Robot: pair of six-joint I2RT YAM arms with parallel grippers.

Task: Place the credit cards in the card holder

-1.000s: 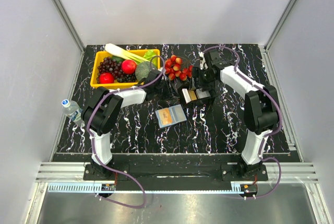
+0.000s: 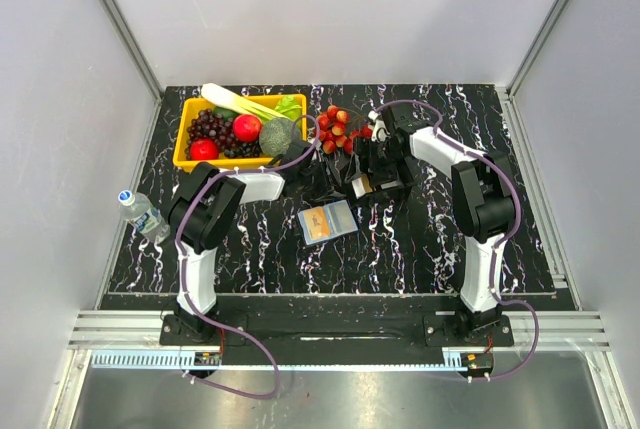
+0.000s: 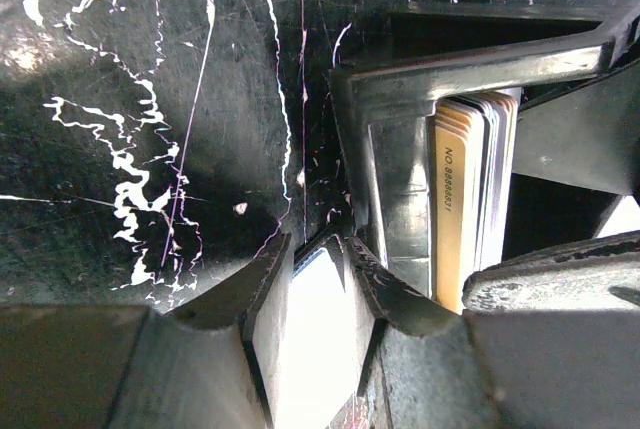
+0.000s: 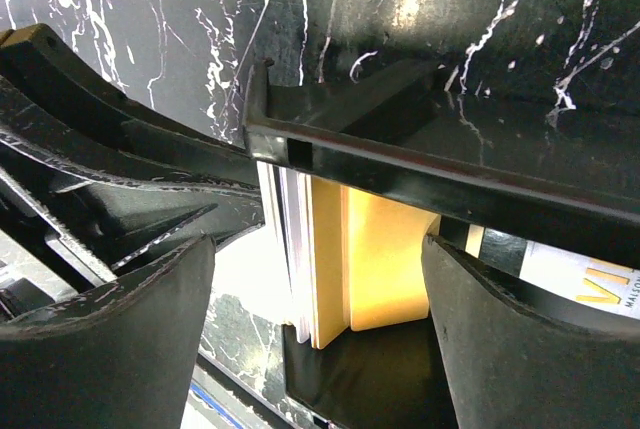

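The clear card holder [image 2: 342,219] lies spread on the table, an orange card [image 2: 316,223] in its left half. Beside it stands a black box [image 3: 470,64] with several upright cards [image 3: 456,169]. My right gripper is open over this box; its fingers [image 4: 150,339] stand either side of a row of gold cards [image 4: 385,259]. Left of the box, my left gripper is part open with a narrow gap between its tips. A pale surface with a dark blue edge shows in that gap; whether the fingers touch it, I cannot tell.
A yellow crate [image 2: 177,149] of produce stands at the back left, with red fruit [image 2: 332,131] beside it. A water bottle [image 2: 145,216] is at the far left. The front of the table [image 2: 420,269] is clear.
My right gripper has moved left along the black box, now covering more of the cards. The left arm has shifted slightly to the right. The card holder has not moved.
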